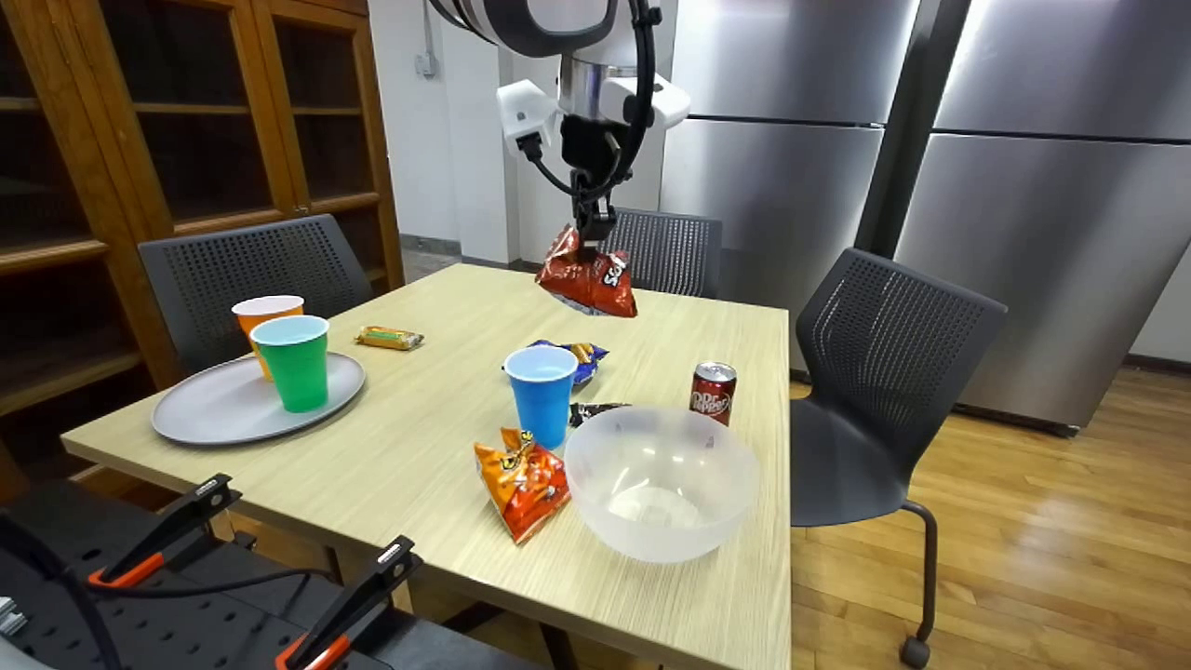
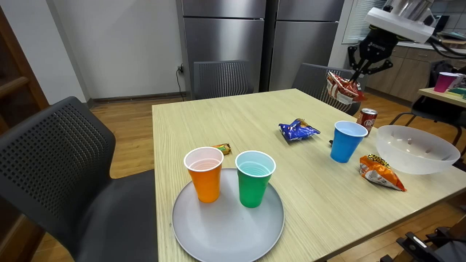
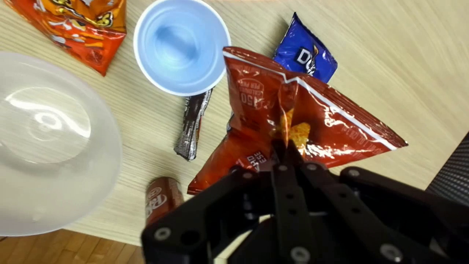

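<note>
A red chip bag (image 1: pixel 588 281) hangs in the air above the far part of the table, pinched near its middle by my gripper (image 1: pixel 593 229). In the wrist view the fingers (image 3: pixel 285 160) are shut on a fold of the bag (image 3: pixel 253 105), whose ends spread out to both sides. Exterior view 2 shows the bag (image 2: pixel 343 87) well above the tabletop, past the blue chip bag (image 2: pixel 298 130). The empty translucent bowl (image 1: pixel 659 480) stands at the table's near right corner, apart from the held bag.
Near the bowl are an orange chip bag (image 1: pixel 522 486), a blue cup (image 1: pixel 543 391), a dark wrapped bar (image 1: pixel 592 411) and a soda can (image 1: pixel 712 393). On the left a grey plate (image 1: pixel 201 408) carries green (image 1: pixel 296 363) and orange cups (image 1: pixel 268 309); a small wrapped snack (image 1: pixel 388 337) lies behind.
</note>
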